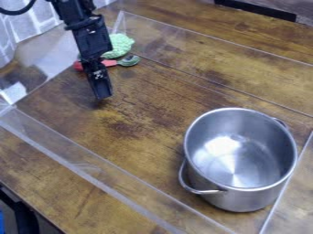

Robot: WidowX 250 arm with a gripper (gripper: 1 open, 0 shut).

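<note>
My black gripper [101,91] hangs at the upper left over the wooden table [146,137], pointing down, in front of a green cloth-like item [120,44] and a red object [108,63]. A small grey-green round item [128,60] lies beside them. Whether the fingers are open or shut is not clear. A large steel pot [239,160] with side handles stands at the lower right, well apart from the gripper.
Clear plastic panels edge the table on the left and along the front and right. The middle and upper right of the table are clear.
</note>
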